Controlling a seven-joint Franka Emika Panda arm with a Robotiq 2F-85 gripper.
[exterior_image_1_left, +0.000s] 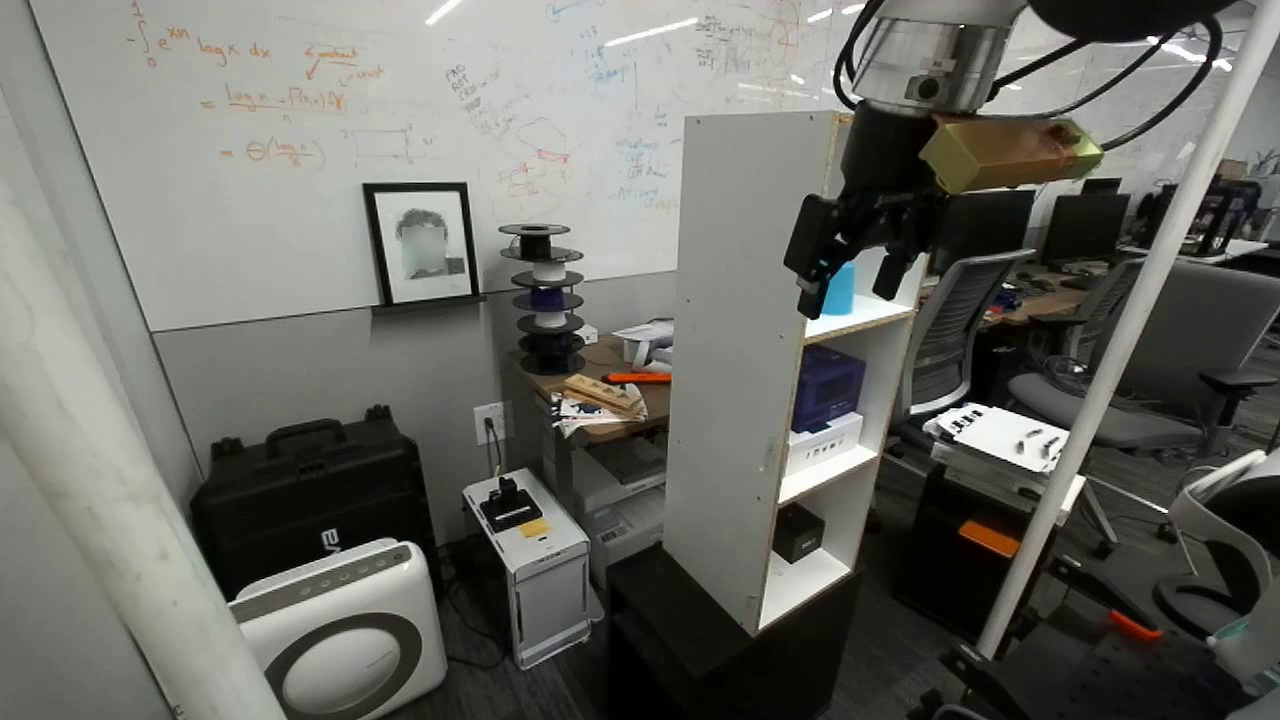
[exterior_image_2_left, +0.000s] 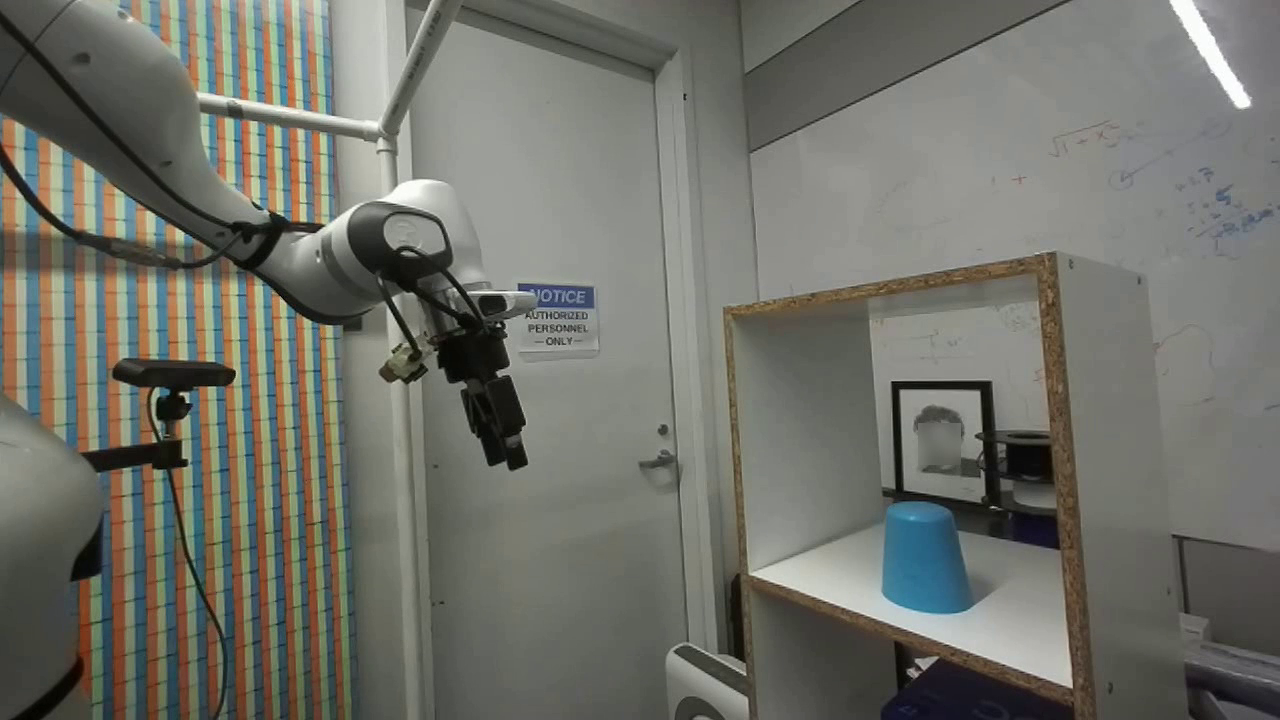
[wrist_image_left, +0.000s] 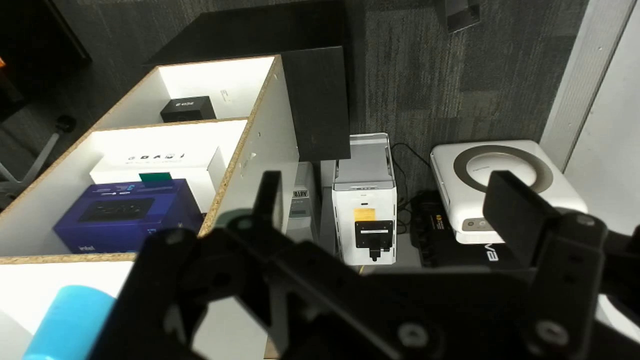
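Observation:
A light blue tapered cup (exterior_image_2_left: 925, 559) rests wide end down on the top shelf of a white bookcase (exterior_image_2_left: 1112, 480) with bare chipboard edges. In exterior view 1 the cup (exterior_image_1_left: 837, 290) is partly covered by my gripper (exterior_image_1_left: 849, 302). Exterior view 2 shows the gripper (exterior_image_2_left: 505, 462) in free air, left of the bookcase and above that shelf's height. The wrist view has the cup (wrist_image_left: 72, 324) at the lower left, cut off by the frame. There the gripper is open, its dark fingers wide apart and nothing between them.
Below the cup's shelf sit a dark blue box (wrist_image_left: 129, 210), a white box (wrist_image_left: 162, 165) and a small black box (wrist_image_left: 187, 109). A white pole (exterior_image_1_left: 1128, 324) rises near the arm. A white computer case (wrist_image_left: 364, 204) and an air purifier (wrist_image_left: 510, 180) stand on the floor.

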